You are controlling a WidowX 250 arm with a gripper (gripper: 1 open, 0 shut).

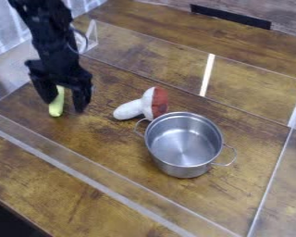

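My dark gripper (pixel 60 93) is low at the left of the table, around a slim pale yellow-green object (pixel 55 106), which it partly hides. The gripper is open; its blurred fingers leave unclear whether they touch the object. A white object with a red end (pixel 141 106) lies to the right, near the middle. Below and right of that stands an empty steel pot (pixel 184 143) with two handles.
Clear low walls edge the wooden table (pixel 101 176) at front, left and right. A thin white strip (pixel 207 75) is at the back right. Bare wood surrounds it and fills the back.
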